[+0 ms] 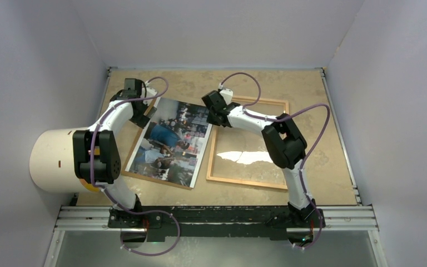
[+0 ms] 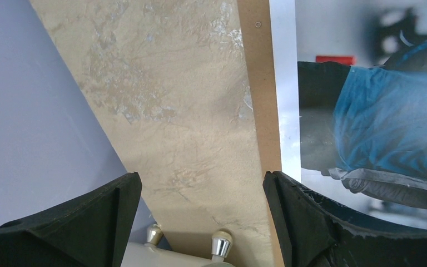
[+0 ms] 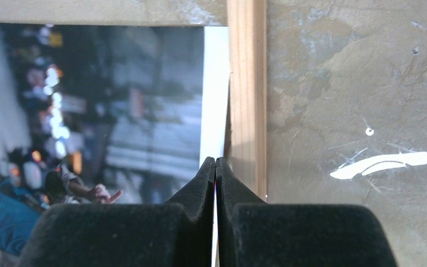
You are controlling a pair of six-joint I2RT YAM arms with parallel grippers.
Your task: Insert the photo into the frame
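Note:
The photo [image 1: 172,144] of a crowd lies rotated on a wooden board whose edge [image 2: 261,100] shows along the photo's white left border. My left gripper is over that left edge near the top corner, fingers apart, nothing between them. My right gripper is shut, its tips at the photo's white right border [image 3: 214,83], beside a wooden strip [image 3: 243,83]. The empty wooden frame [image 1: 244,180] with a clear pane lies to the right.
Grey walls enclose the tabletop [image 1: 322,156]. A white cylinder [image 1: 55,161] stands by my left arm. Bare table shows behind and to the right.

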